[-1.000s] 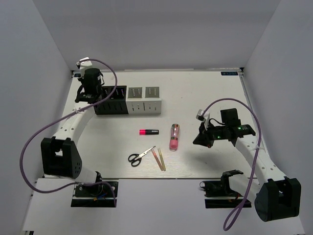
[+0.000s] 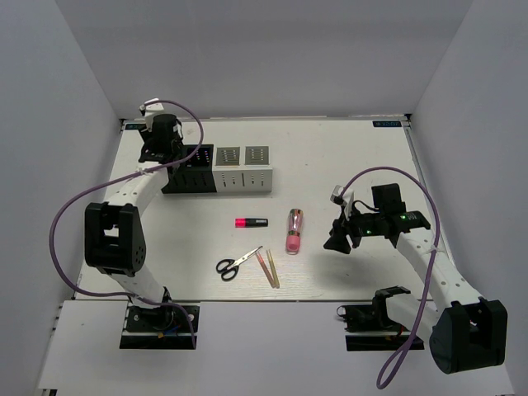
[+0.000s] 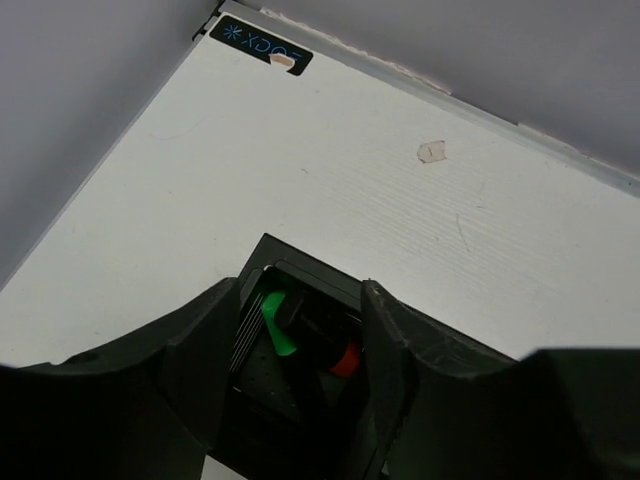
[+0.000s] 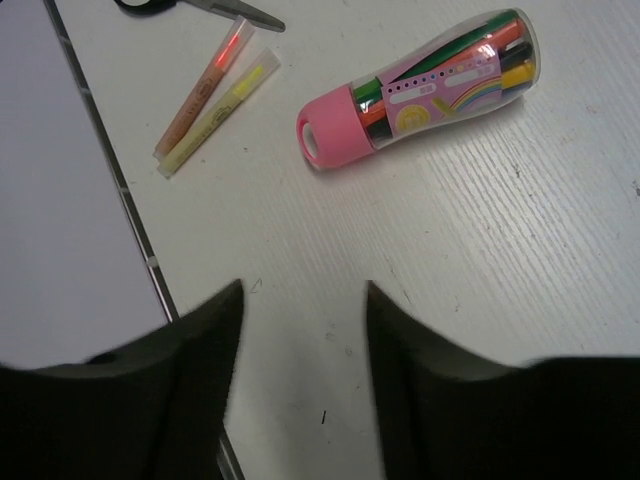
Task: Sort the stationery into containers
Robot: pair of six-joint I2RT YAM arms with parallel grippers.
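Observation:
My left gripper is open above a black compartment container at the back left, where a dark item with a red end and a green piece lie inside. A white compartment container adjoins it. My right gripper stands open over bare table at the right, nothing between its fingers, near a pink-capped pen case. Two highlighters, scissors and a red-black marker lie on the table.
The white table is clear at the back right and around the left gripper's far side. Walls border it at left, right and back.
The left arm has swung slightly rightward over the black container. The right gripper's fingers have spread apart; its arm has stayed in place.

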